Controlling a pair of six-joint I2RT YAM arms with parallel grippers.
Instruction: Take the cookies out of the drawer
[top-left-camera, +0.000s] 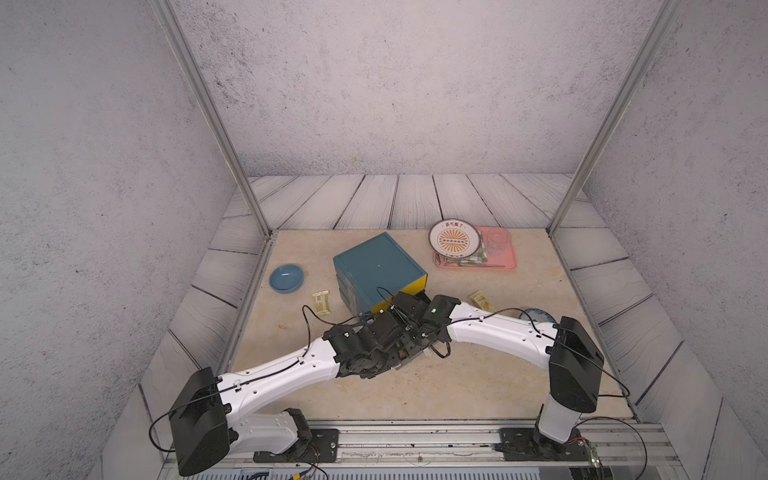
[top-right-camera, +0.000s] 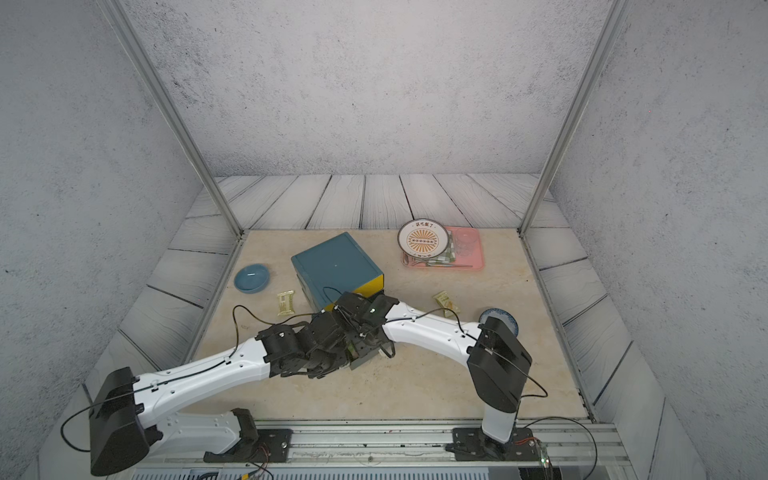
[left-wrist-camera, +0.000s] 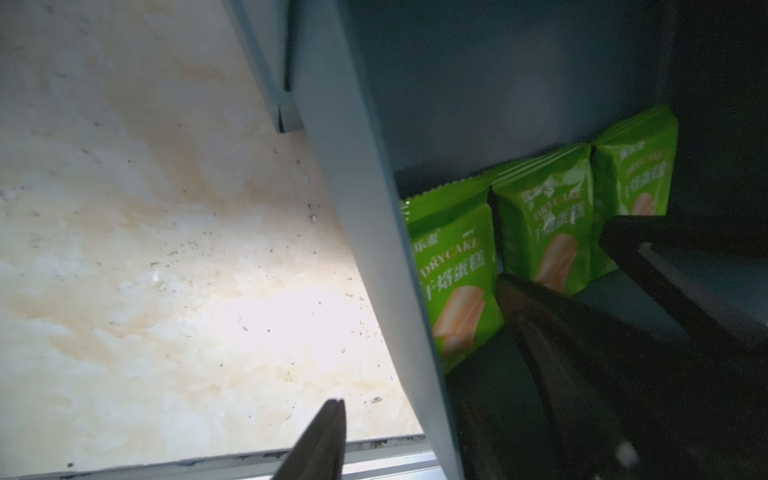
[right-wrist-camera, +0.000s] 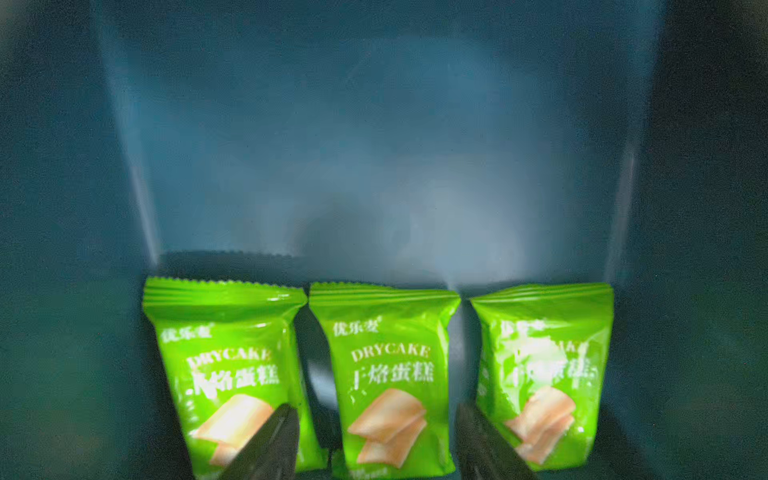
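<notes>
The blue drawer (left-wrist-camera: 376, 216) stands pulled out of the blue cabinet (top-left-camera: 380, 268). In the right wrist view, three green cookie packets lie side by side in it: left packet (right-wrist-camera: 232, 336), middle packet (right-wrist-camera: 392, 360) and right packet (right-wrist-camera: 552, 328). My right gripper is open inside the drawer, one finger on either side of the middle packet. My left gripper is open astride the drawer's side wall, one finger outside over the table and a dark one inside. Both arms hide most of the drawer in the top views.
A blue bowl (top-left-camera: 286, 277) and a yellow packet (top-left-camera: 321, 302) are left of the cabinet. Another yellow packet (top-right-camera: 446, 301) and a patterned dish (top-right-camera: 500, 320) lie right. A plate (top-left-camera: 454, 239) rests on a pink tray (top-left-camera: 504, 249) behind. The front table is clear.
</notes>
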